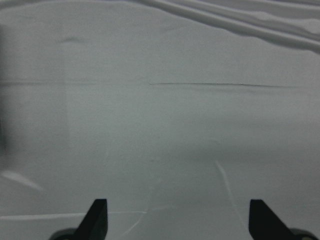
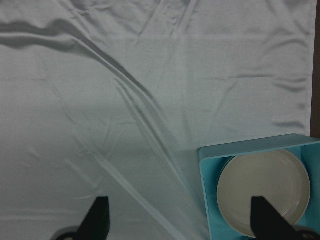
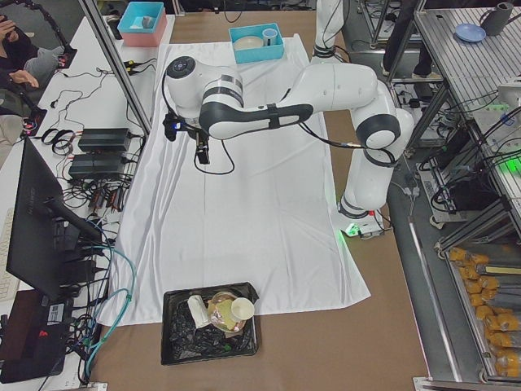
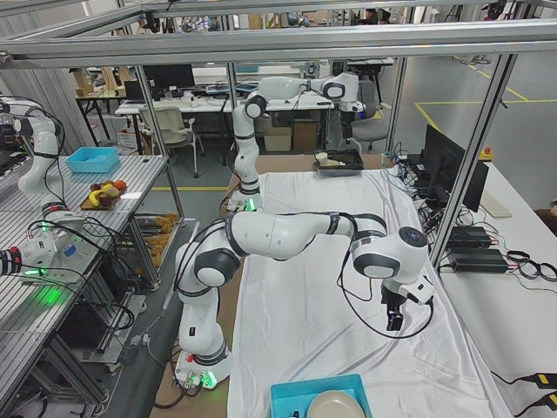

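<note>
My left gripper (image 3: 186,138) hangs above the white cloth (image 3: 244,220) in the camera left view; in the left wrist view its fingers stand wide apart over bare cloth. My right gripper (image 4: 400,309) is also over the cloth; its open fingers in the right wrist view frame cloth and part of a blue box (image 2: 250,144) holding a pale plate (image 2: 262,185). A black tray (image 3: 179,346) with a white cup (image 3: 242,308), a crumpled item and a white piece lies at one end of the cloth.
A monitor (image 3: 37,228), cables and black boxes line the desk beside the cloth. Metal frame posts and a slatted metal table (image 3: 460,65) stand on the other side. The middle of the cloth is clear.
</note>
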